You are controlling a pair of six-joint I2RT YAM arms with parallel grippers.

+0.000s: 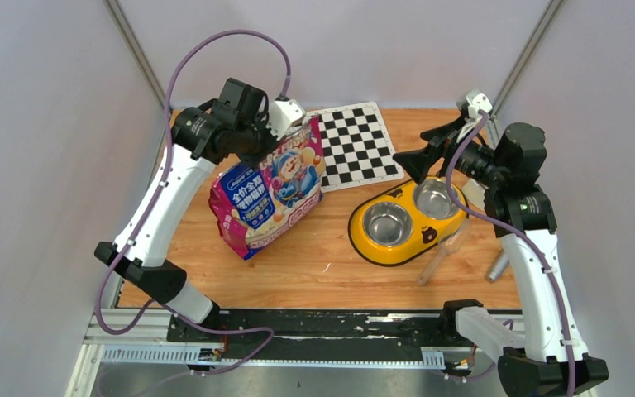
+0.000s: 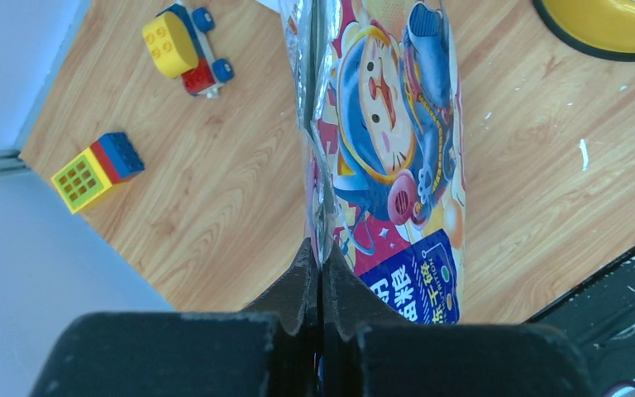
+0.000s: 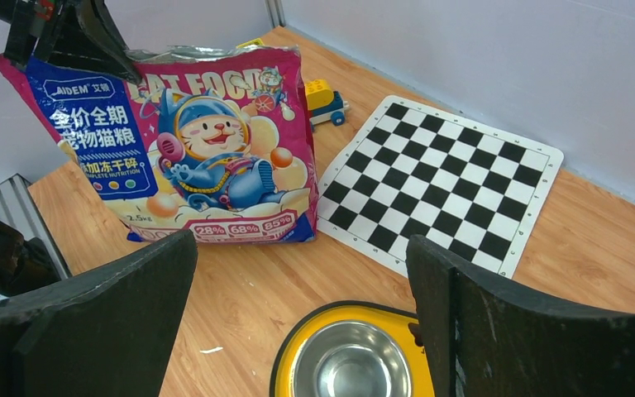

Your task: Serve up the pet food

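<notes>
A pink pet food bag (image 1: 289,190) with a cat picture hangs tilted at the left of the table, in line with the chessboard's left edge. My left gripper is shut on the silvery top edge of this bag. On the right half of the table lies a yellow double feeder (image 1: 417,241) with two steel bowls (image 1: 387,224); no food shows in them. Above its far side my right gripper stands open, nothing between its fingers. A clear scoop (image 1: 440,258) rests against the feeder's near right side.
A checkered board (image 1: 355,149) lies at the back centre, partly behind the bag. Toy blocks (image 2: 99,169) and a toy car (image 2: 188,51) sit at the back left. A grey cylinder (image 1: 498,266) lies near the right edge. Bare wood stretches across the front middle.
</notes>
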